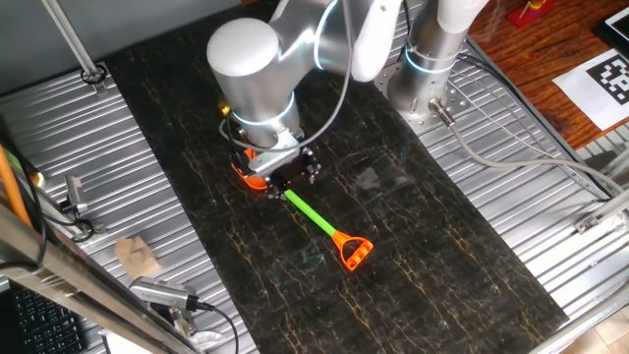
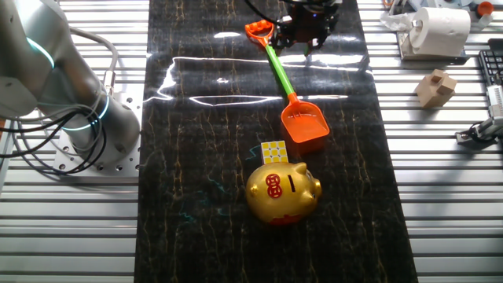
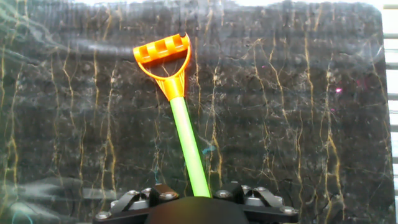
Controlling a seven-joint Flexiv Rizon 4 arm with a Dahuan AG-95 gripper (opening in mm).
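Note:
A toy shovel lies on the dark marbled mat, with a green shaft [image 1: 313, 212], an orange D-shaped handle [image 1: 353, 251] and an orange scoop [image 2: 305, 123]. In exterior view 1, my gripper [image 1: 295, 184] is over the shaft, toward the scoop end, and partly covers the scoop. The wrist view shows the gripper open, its two fingers well apart with the green shaft [image 3: 189, 146] running between them toward the handle [image 3: 163, 56]. Contact between fingers and shaft cannot be made out; the gripper's height above the mat is unclear.
Beyond the scoop stand a golden piggy bank [image 2: 283, 193] and a cube with a yellow face [image 2: 273, 152]. A wooden block [image 2: 435, 88] and a paper roll [image 2: 438, 31] sit off the mat. Around the D-handle the mat [image 1: 432, 275] is bare.

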